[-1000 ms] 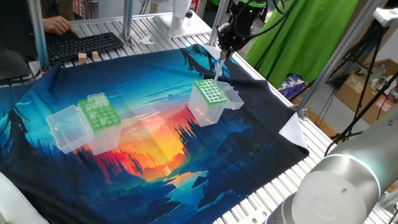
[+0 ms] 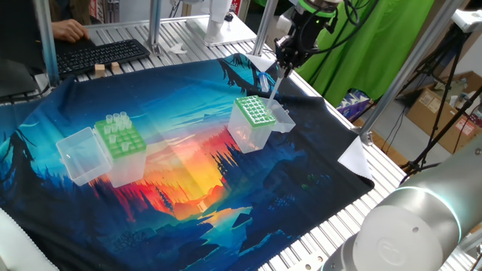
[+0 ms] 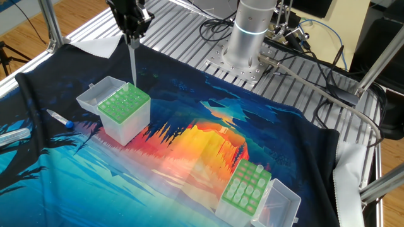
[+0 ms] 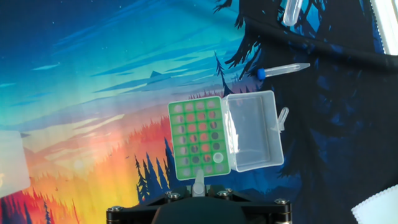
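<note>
My gripper [image 3: 132, 36] is shut on a long, clear pipette tip [image 3: 133, 63], which points down almost upright. Its lower end appears close to the edge of a frosted box [image 3: 128, 129] with a green rack [image 2: 256, 110] on top; whether they touch, I cannot tell. In the wrist view the held tip [image 4: 199, 184] shows at the rack's near edge, between the fingers. Most holes of this rack look empty, but one holds a pale round piece [image 4: 218, 158]. A second frosted box [image 2: 128, 170] has several clear tips [image 2: 118, 120] standing in its green rack.
Both boxes have open lids, one lid [image 4: 256, 130] beside the near rack and another [image 3: 278, 202] by the second box. A blue-capped tube [image 4: 283, 70] and another clear tube [image 4: 292, 11] lie on the cloth. Bare cloth [image 3: 183, 164] separates the boxes.
In exterior view 1 my gripper has moved right and slightly down, still carrying the tip. The tip's lower end has shifted rightward along the rack. Both boxes stay put.
</note>
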